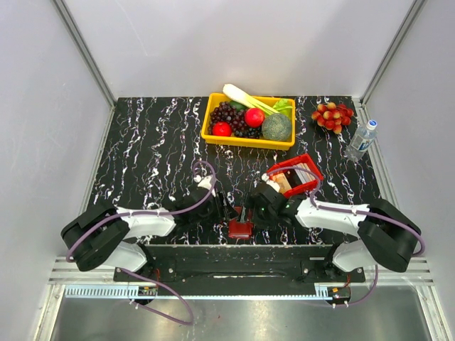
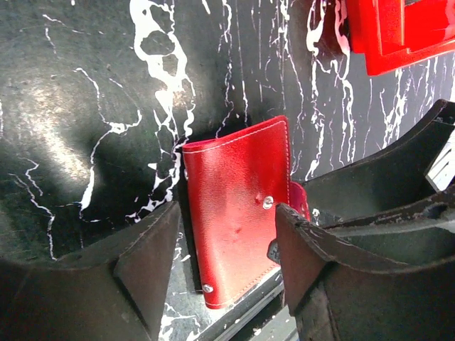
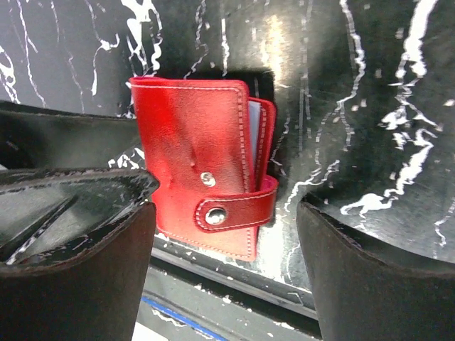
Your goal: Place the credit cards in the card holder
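The red card holder (image 1: 240, 229) lies on the dark marbled table near its front edge, between the two arms. Its strap (image 3: 238, 211) is folded over the right side but not snapped, and a pale card edge (image 3: 254, 131) shows inside. My left gripper is part open over the holder, one finger to its left and the other at its snap side. In the right wrist view the holder sits toward the left finger of my open right gripper, with bare table by the other finger. Neither gripper clearly grips the holder.
A red basket (image 1: 318, 169) with card-like items stands behind my right arm. Farther back are a yellow crate (image 1: 249, 142) of fruit and vegetables, a red grape bunch (image 1: 332, 116) and a water bottle (image 1: 361, 141). The left of the table is clear.
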